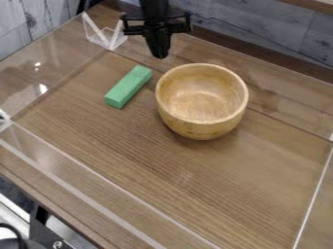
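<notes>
My gripper (156,23) is at the top centre of the camera view, above and behind a wooden bowl (201,123) and a green block (128,87). Its fingers are small and dark at this distance, and I see nothing clearly held between them. The green block lies flat just left of the bowl, which appears empty.
The wooden table (156,185) is clear in the foreground and to the right. A clear plastic piece stands at the upper left edge, near my arm. The table's edge shows at the lower left.
</notes>
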